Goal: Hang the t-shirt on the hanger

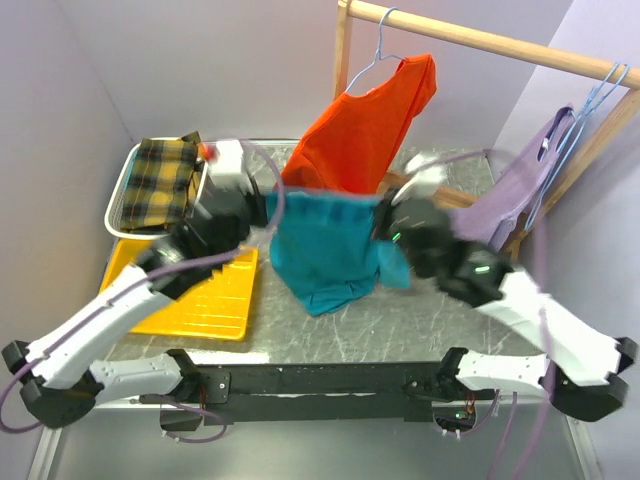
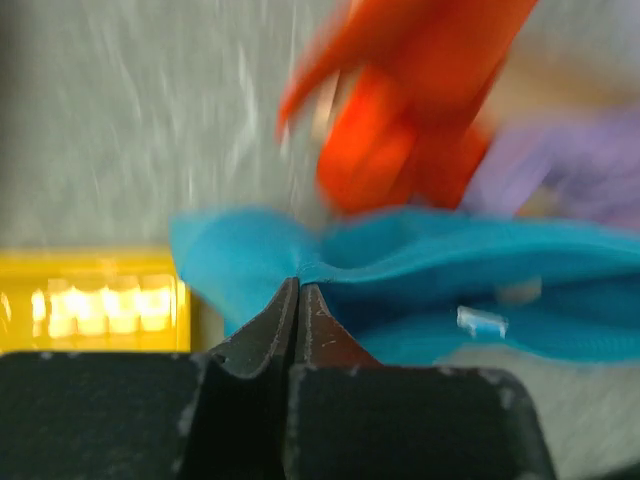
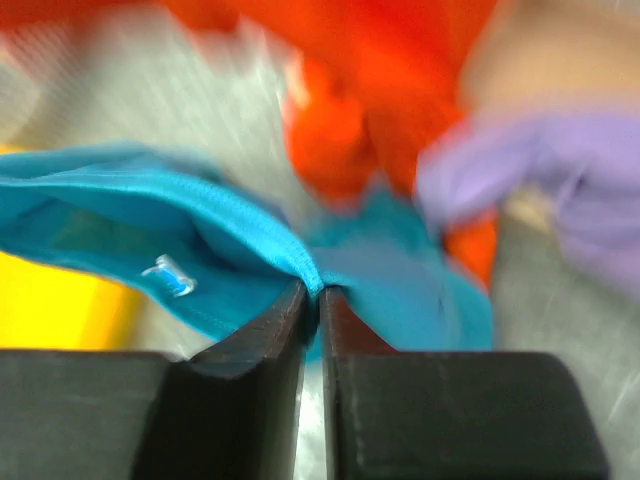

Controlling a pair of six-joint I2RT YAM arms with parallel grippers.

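A teal t shirt (image 1: 325, 255) is stretched by its top edge between my two grippers above the middle of the counter. My left gripper is shut on it at one end, my right gripper shut on it at the other; both are blurred in the top view. Its lower part hangs down toward the counter. A blue hanger (image 1: 380, 55) on the wooden rack holds an orange shirt (image 1: 365, 130). More blue hangers (image 1: 590, 115) hang at the right, by a lilac garment (image 1: 500, 190).
A yellow tray (image 1: 205, 295) lies at the left, with a white basket of plaid cloth (image 1: 155, 180) behind it. The wooden rack (image 1: 470, 35) stands at the back right. The front of the counter (image 1: 410, 335) is clear.
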